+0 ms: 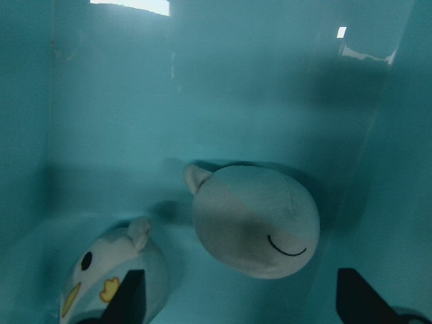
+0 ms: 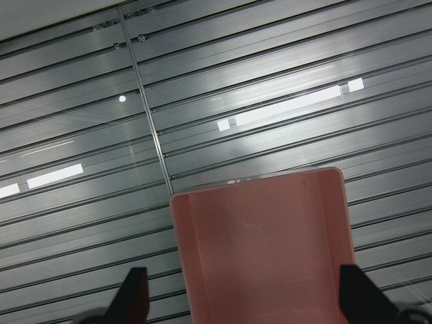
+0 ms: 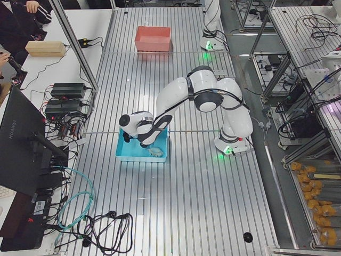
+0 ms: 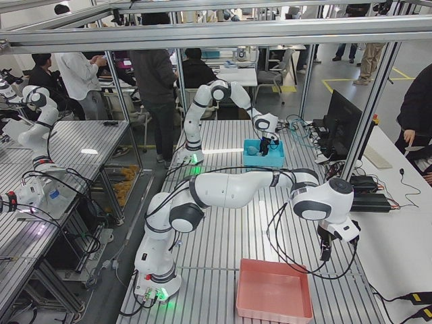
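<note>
A blue tray (image 3: 141,156) holds two plush toys. In the left wrist view, a round whale-like plush with a smile (image 1: 255,219) lies mid-tray, and a plush with a black eye and yellow marks (image 1: 94,277) lies lower left, beside one finger. My left gripper is down in the tray, open, nothing visibly held between its fingers. My right gripper hangs open above an empty pink tray (image 2: 260,243) on the slatted table.
A monitor (image 3: 21,149), black power units (image 3: 69,90) and cables line one side. Loose cable coils (image 3: 106,234) lie at the table's near corner. The slatted table around both trays is mostly clear.
</note>
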